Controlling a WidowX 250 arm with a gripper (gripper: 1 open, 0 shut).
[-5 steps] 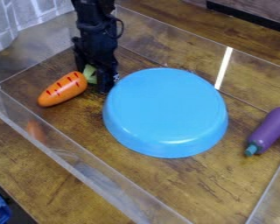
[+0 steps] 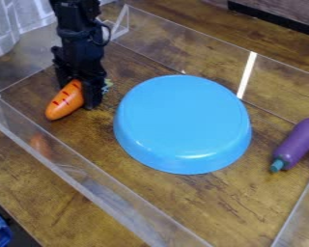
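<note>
My black gripper (image 2: 82, 77) is lowered at the left of the enclosure, around the upper end of an orange toy carrot (image 2: 62, 102), which lies tilted on the wooden floor. A little pale green (image 2: 105, 85) shows just right of the gripper. Whether the fingers are open or shut on the carrot is hidden by the dark, overlapping parts.
A large blue upturned dish or lid (image 2: 183, 125) fills the middle. A purple toy eggplant (image 2: 296, 143) lies at the right. Clear plastic walls border the area. Bare wood shows at the back and front.
My gripper has moved left, from over the green piece to the carrot's upper end. The carrot has shifted slightly.
</note>
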